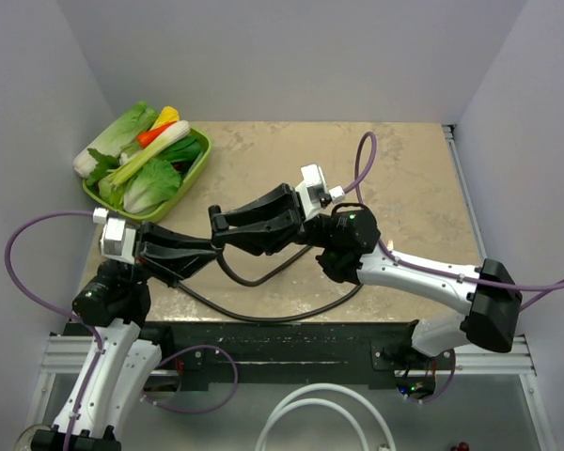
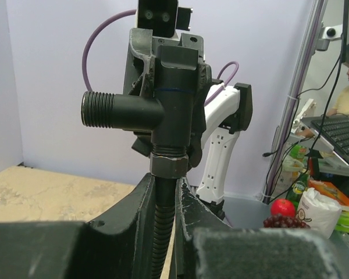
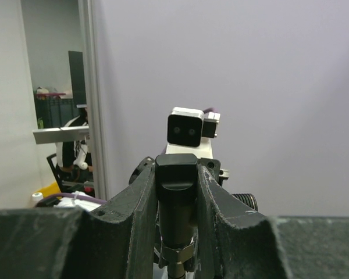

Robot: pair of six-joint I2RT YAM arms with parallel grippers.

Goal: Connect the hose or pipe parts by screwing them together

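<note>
A black T-fitting (image 2: 173, 116) with a threaded side outlet (image 2: 98, 109) stands upright on the end of the black ribbed hose (image 2: 161, 238), joined at a hex nut (image 2: 168, 166). My left gripper (image 1: 209, 254) is shut on the hose just below the nut. My right gripper (image 1: 224, 227) is at the fitting's top end, its fingers on either side of it in the right wrist view; whether they grip it firmly is hard to tell. The rest of the hose (image 1: 291, 318) lies in loops on the table (image 1: 414, 178).
A green basket of vegetables (image 1: 195, 169) sits at the back left. White hoses (image 1: 329, 387) lie beyond the front edge. Walls stand at the sides and back; the table's back and right are otherwise clear.
</note>
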